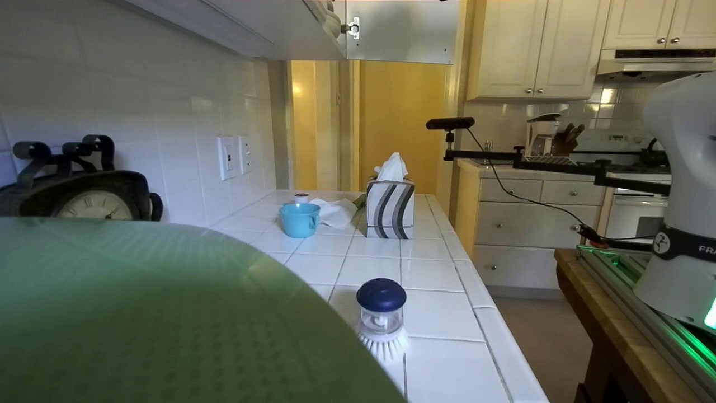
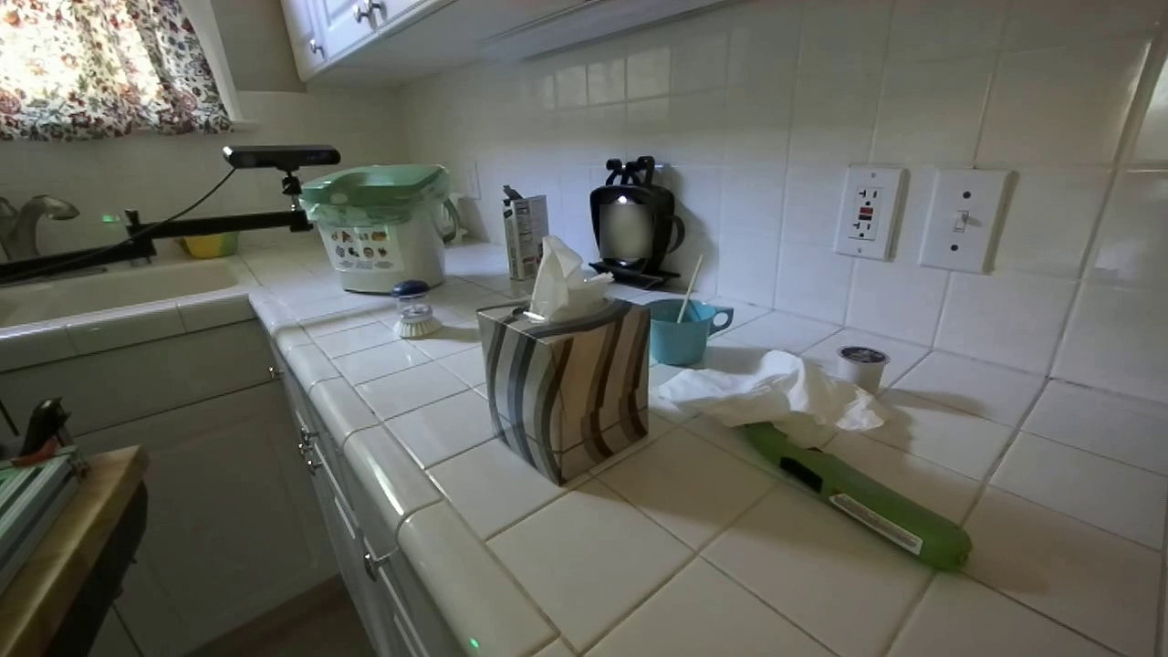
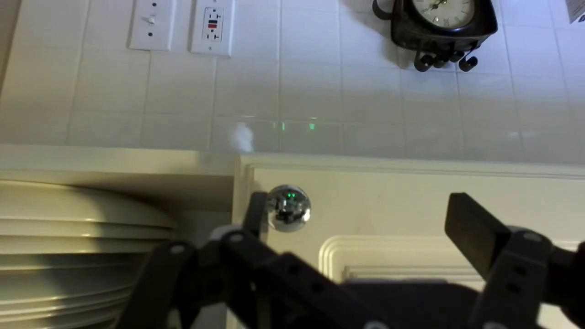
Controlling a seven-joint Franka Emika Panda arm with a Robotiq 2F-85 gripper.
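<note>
In the wrist view my gripper is open, its two dark fingers set wide apart. Between them lies part of a pale cabinet door point(image 3: 384, 205) with a round shiny knob point(image 3: 289, 208). The left finger point(image 3: 255, 213) overlaps the knob's left edge in the picture; whether they touch I cannot tell. Left of the door, the cabinet is uncovered and shows a stack of pale dishes point(image 3: 82, 219). A cabinet door point(image 1: 403, 30) stands swung out at the top of exterior view 1. Neither exterior view shows the gripper.
The tiled counter point(image 2: 613, 569) holds a striped tissue box point(image 2: 564, 383), a blue cup point(image 2: 679, 332), a scrub brush point(image 2: 413, 310), a green tool point(image 2: 860, 504) and a lidded bin point(image 2: 378, 235). A black clock point(image 3: 444, 24) is near the tiled wall.
</note>
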